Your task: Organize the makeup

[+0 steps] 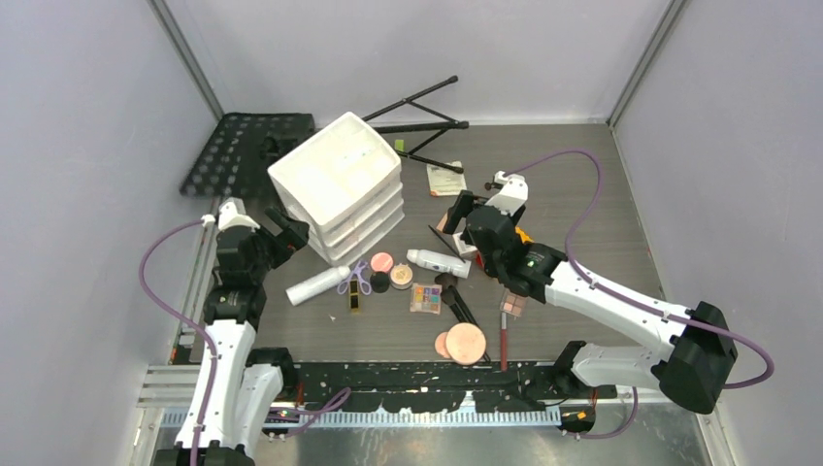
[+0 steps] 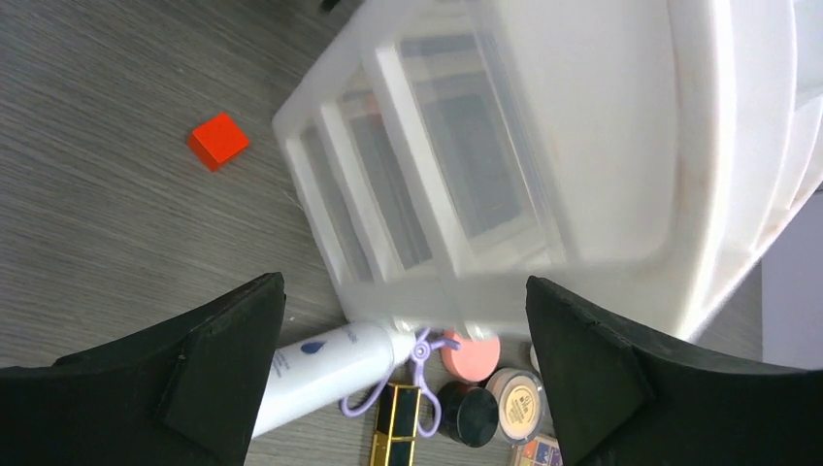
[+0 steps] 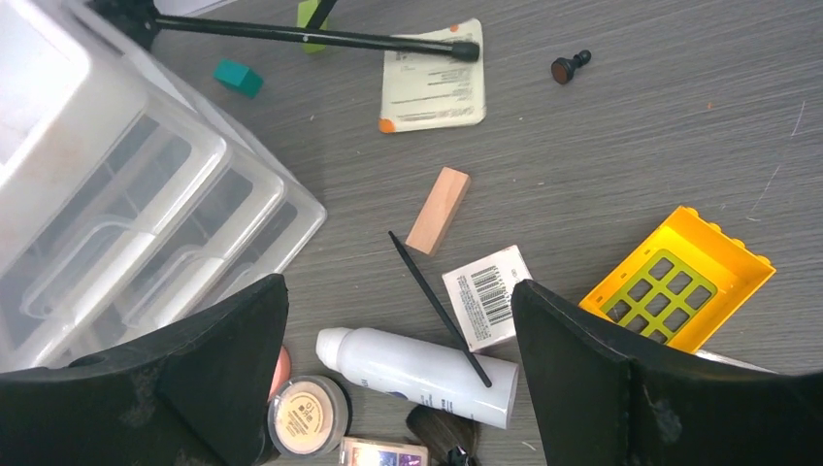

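Observation:
A white drawer organizer (image 1: 335, 175) with clear drawers stands tilted on the upper left of the table, close beside my open left gripper (image 1: 289, 229). Makeup is spread in front of it: white bottles (image 1: 315, 286) (image 1: 437, 263), scissors (image 1: 354, 279), round compacts (image 1: 465, 344), a palette (image 1: 425, 298), brushes (image 1: 459, 309) and several small jars (image 2: 518, 408). My open right gripper (image 1: 466, 209) hangs over the right group, near a boxed item (image 3: 485, 296), a wooden block (image 3: 437, 209) and a yellow basket (image 3: 719, 291), with nothing between its fingers.
A black stand (image 1: 417, 126) lies fallen at the back, its perforated panel (image 1: 233, 155) at the back left. A red cube (image 2: 218, 141) lies beside the organizer. The right of the table is mostly clear.

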